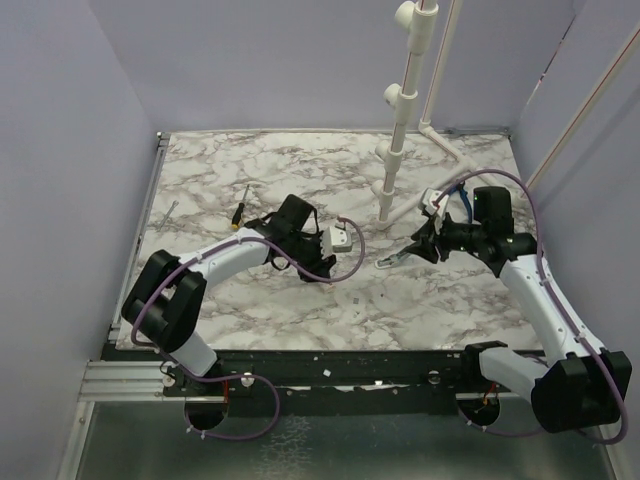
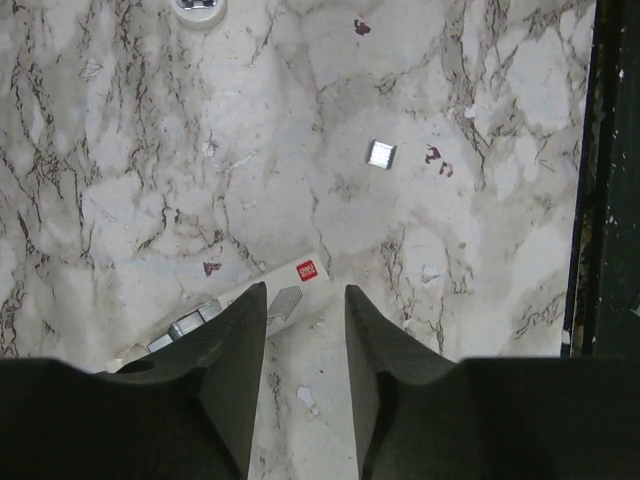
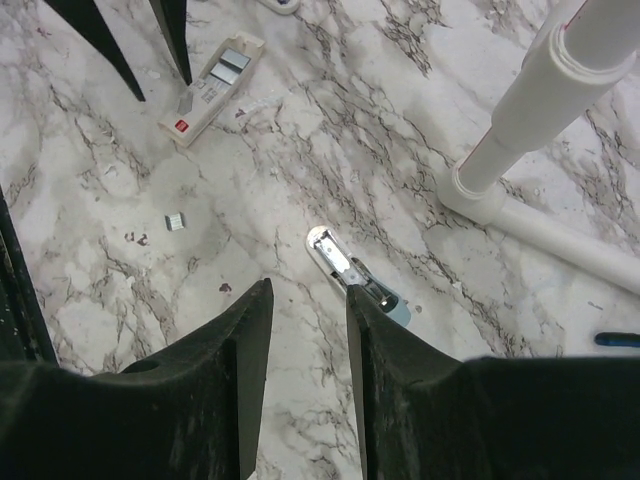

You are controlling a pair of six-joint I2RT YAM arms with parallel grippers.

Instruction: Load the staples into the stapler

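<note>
A silver-and-pale stapler (image 3: 340,260) lies below my right gripper, which stands open above it. A white tray with a red label (image 2: 295,280) and metal staple blocks (image 2: 190,322) lies under my left gripper, whose fingers are apart with nothing visible between them. A small staple strip (image 2: 380,154) lies loose on the marble top, also seen in the top view between the two arms, toward the front.
A white pipe frame (image 1: 392,160) rises behind the stapler. A screwdriver (image 1: 238,212) and a thin metal tool (image 1: 168,213) lie at left. The front middle of the table (image 1: 260,320) is mostly clear.
</note>
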